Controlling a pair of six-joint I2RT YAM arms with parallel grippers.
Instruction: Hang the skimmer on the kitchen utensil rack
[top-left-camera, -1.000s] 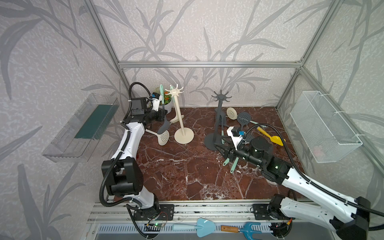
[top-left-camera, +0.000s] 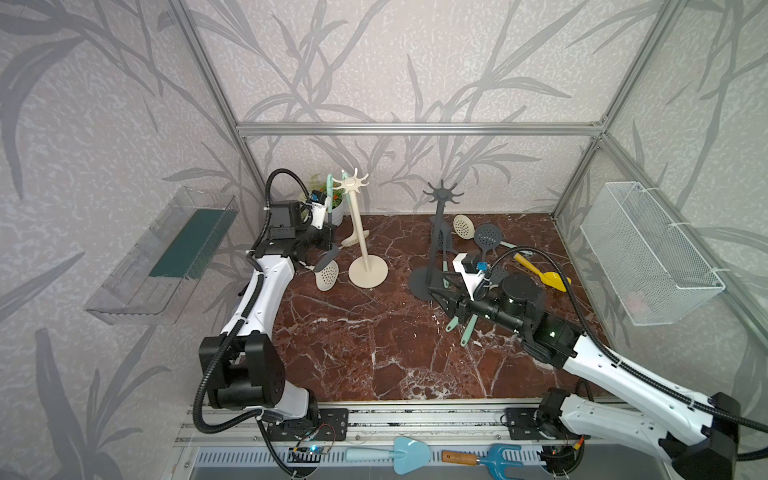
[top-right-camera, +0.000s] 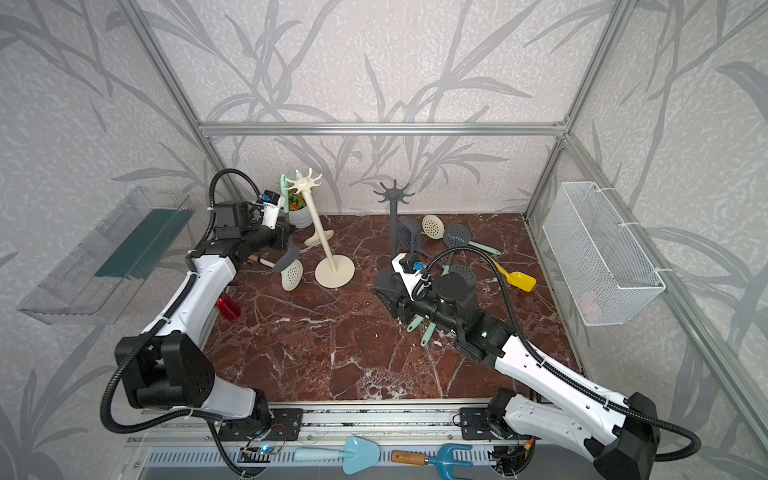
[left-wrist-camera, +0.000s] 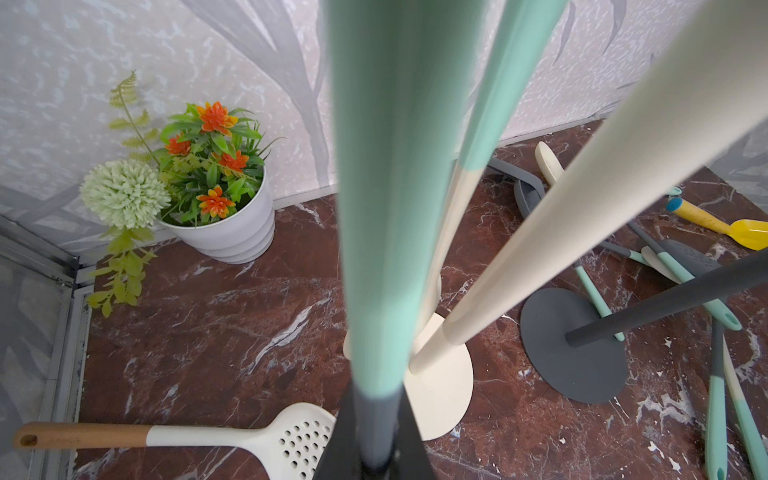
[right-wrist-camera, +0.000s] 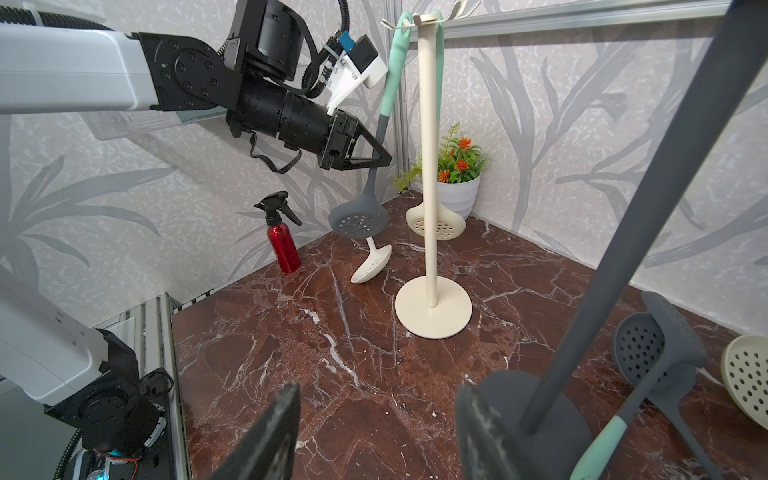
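My left gripper is shut on the grey shaft of a skimmer (right-wrist-camera: 360, 217), which hangs upright with its perforated head down. The mint handle (left-wrist-camera: 392, 192) points up, its top beside the hooks of the cream utensil rack (right-wrist-camera: 429, 160). Whether the handle's hole is over a hook cannot be told. Behind the cream rack's pole, a cream skimmer (right-wrist-camera: 438, 224) with a mint handle hangs on the same rack. My right gripper stands open and empty beside the dark grey rack (right-wrist-camera: 612, 248).
A white skimmer (left-wrist-camera: 296, 440) with a wooden handle lies below the left gripper. Behind stands a flower pot (left-wrist-camera: 232, 220). Several utensils, including a yellow scoop (top-left-camera: 552, 280), lie right of the dark rack. A red spray bottle (right-wrist-camera: 283, 246) is at the left. The table's front middle is clear.
My left gripper has shifted slightly right with the grey skimmer, bringing the handle's top closer to the cream rack; the skimmer's lower end tilts left. The right arm has stayed put.
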